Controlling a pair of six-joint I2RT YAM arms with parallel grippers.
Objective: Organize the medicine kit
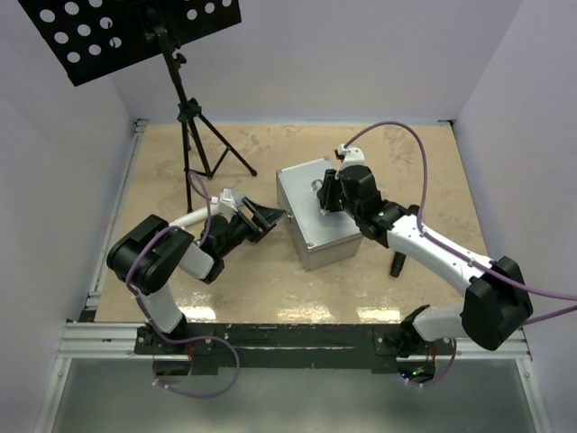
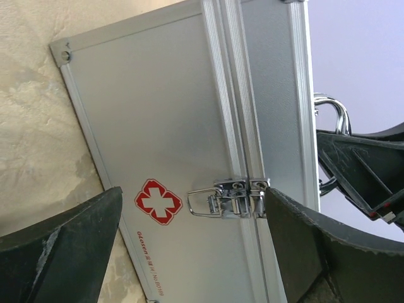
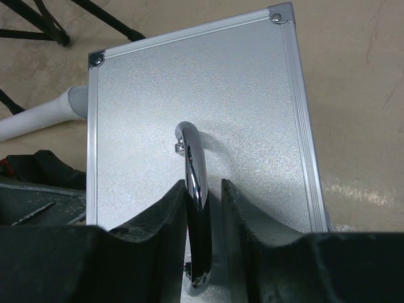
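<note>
A silver medicine case (image 1: 309,185) with a red cross emblem (image 2: 158,201) stands on the table. On its front, a metal latch (image 2: 232,199) straddles the seam between lid and body; whether it is fastened I cannot tell. My left gripper is open before that face, its fingers spread left and right of the latch. Above the lid, my right gripper is partly open with the chrome handle (image 3: 195,158) between its fingers. The handle lies close to the left finger, and a gap shows beside the right one. The case's inside is hidden.
A black tripod stand (image 1: 194,135) and a white tube (image 1: 191,218) are behind the left arm. A dark rod-shaped object (image 1: 398,263) lies right of the case, beneath the right arm. Bare table (image 1: 270,284) shows in front.
</note>
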